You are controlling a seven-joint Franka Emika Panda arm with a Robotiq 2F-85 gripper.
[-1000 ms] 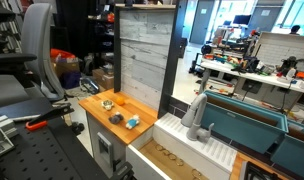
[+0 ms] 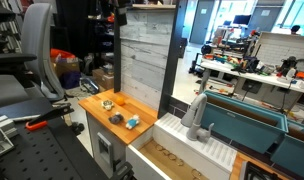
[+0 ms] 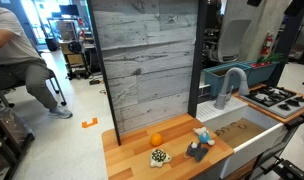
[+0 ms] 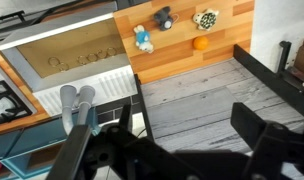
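My gripper is at the bottom of the wrist view, its two dark fingers spread apart with only the grey wood-grain panel visible beyond the gap. On the wooden counter (image 3: 132, 150) are several small items: an orange ball (image 3: 156, 138), a pale spotted toy (image 3: 159, 158), a dark grey toy (image 3: 197, 151) and a blue-and-white toy (image 3: 203, 134). The wrist view has the orange ball (image 4: 200, 43) and the spotted toy (image 4: 206, 18) near the top. None of them touches the gripper.
The tall grey panel (image 2: 145, 65) rises behind the counter. A grey faucet (image 2: 195, 112) stands beside the open, light-coloured compartment (image 2: 164, 152). Teal bins (image 2: 232, 118) lie beyond it. A person (image 3: 27, 60) sits at the far left of exterior view 2.
Dark parts of my arm have come into exterior view 1 at the top left, where little of it showed before. The counter items have not moved.
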